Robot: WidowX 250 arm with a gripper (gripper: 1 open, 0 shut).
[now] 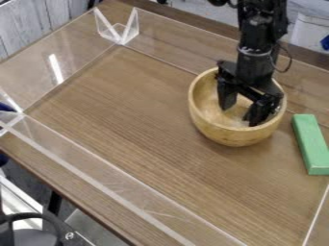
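My black gripper (247, 92) reaches down from the top into a round light wooden bowl (214, 123), its dark fingers spread open inside it. The gripper hides part of the bowl's interior, so I cannot tell whether anything lies beneath it.
A green block (311, 144) lies right of the bowl. A small white angular object (118, 29) is at the back left. The wooden table (103, 115) is largely clear left of and in front of the bowl. A dark cable shows at the bottom left.
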